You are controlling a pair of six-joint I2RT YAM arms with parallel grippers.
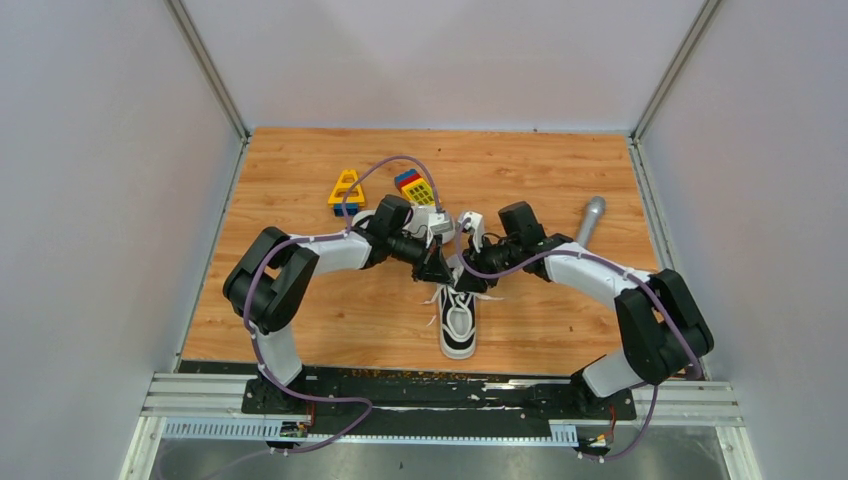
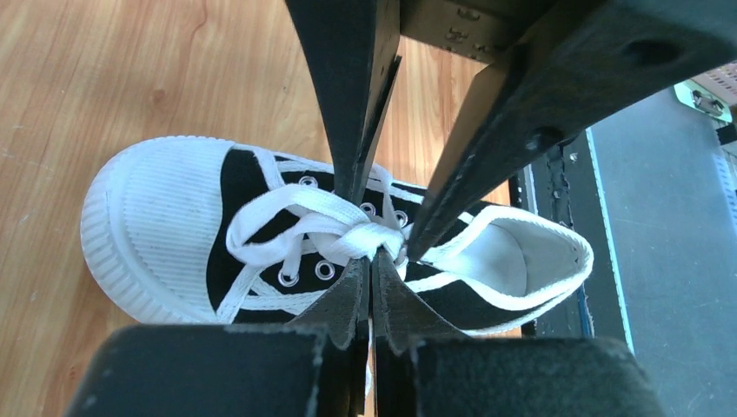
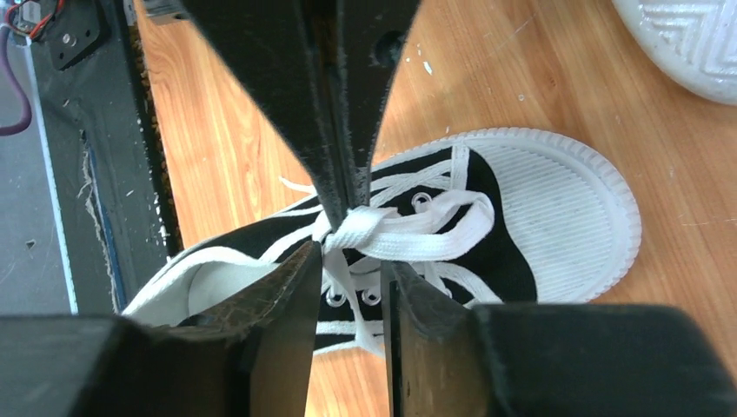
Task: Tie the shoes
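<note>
A black canvas shoe (image 1: 457, 325) with a white toe cap (image 3: 565, 208) and white laces lies on the table, its heel towards the front edge. Over the eyelets the lace (image 2: 295, 213) forms a loop and a bunched crossing. My left gripper is shut on the lace at this crossing, seen from the other side in the right wrist view. My right gripper stands part open low over the shoe, its fingers (image 2: 452, 178) spread either side of the crossing. Between them no firm hold shows. From above, the arms hide the toe.
A second white-soled shoe (image 3: 687, 39) lies behind the arms. Toy bricks in yellow (image 1: 348, 188) and red (image 1: 409, 181) sit at the back; a grey cylindrical object (image 1: 592, 215) lies at the right. Both table sides are mostly clear.
</note>
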